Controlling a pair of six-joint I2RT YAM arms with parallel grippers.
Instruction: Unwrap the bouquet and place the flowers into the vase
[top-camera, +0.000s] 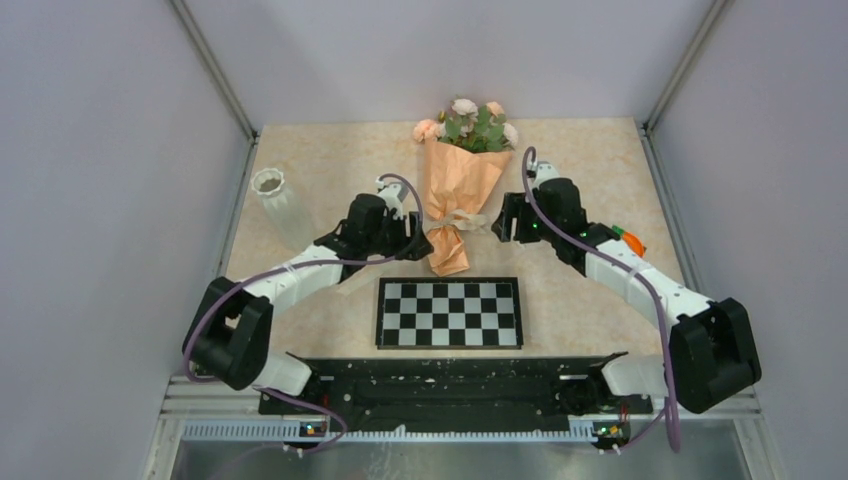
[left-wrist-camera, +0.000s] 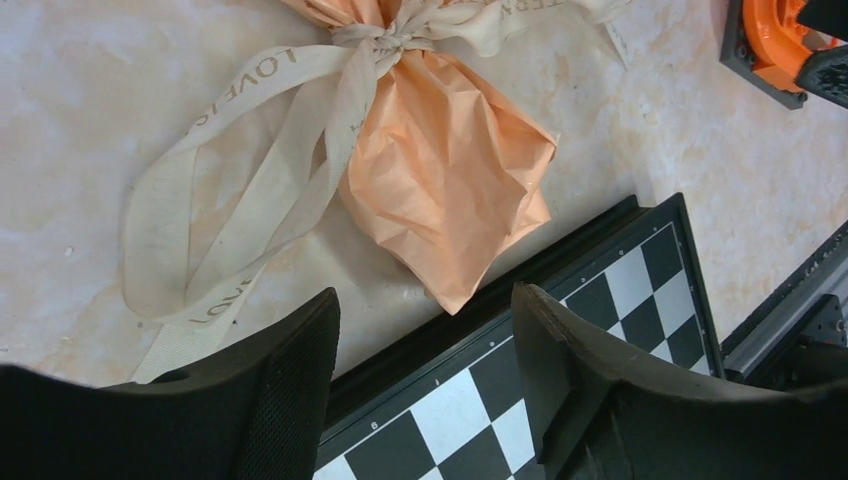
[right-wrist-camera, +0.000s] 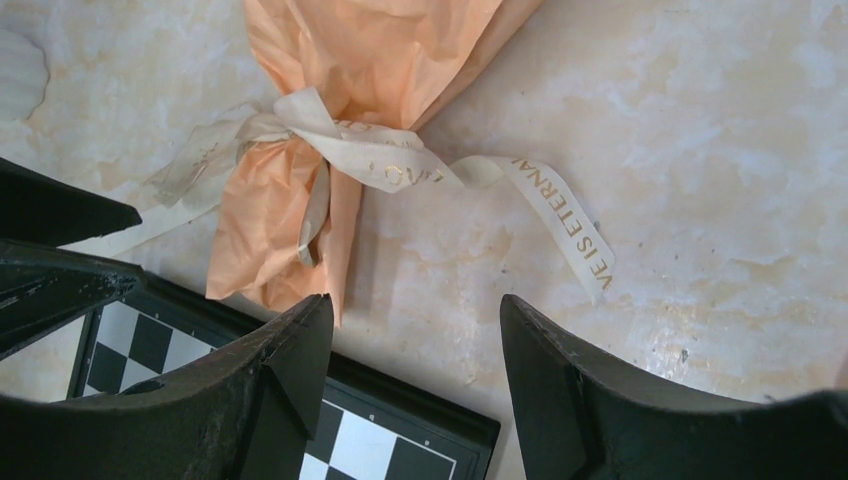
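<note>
Pale pink and white flowers (top-camera: 480, 125) with green leaves lie at the back of the table, wrapped in peach paper (top-camera: 460, 180) tied with a cream ribbon (top-camera: 459, 219). Both wrist views show the paper's gathered lower end (left-wrist-camera: 440, 170) and ribbon. A white vase (top-camera: 285, 210) is at the table's left. My left gripper (top-camera: 418, 238) is part open just left of the wrapped stem end, nothing between its fingers. My right gripper (top-camera: 507, 218) stands open and empty, right of the bouquet. The stems are hidden by the paper.
A black-and-white checkered board (top-camera: 450, 313) with a raised dark rim lies in front of the paper's lower end. An orange object (top-camera: 629, 240) is partly hidden behind the right arm. Free table lies at the back left and back right.
</note>
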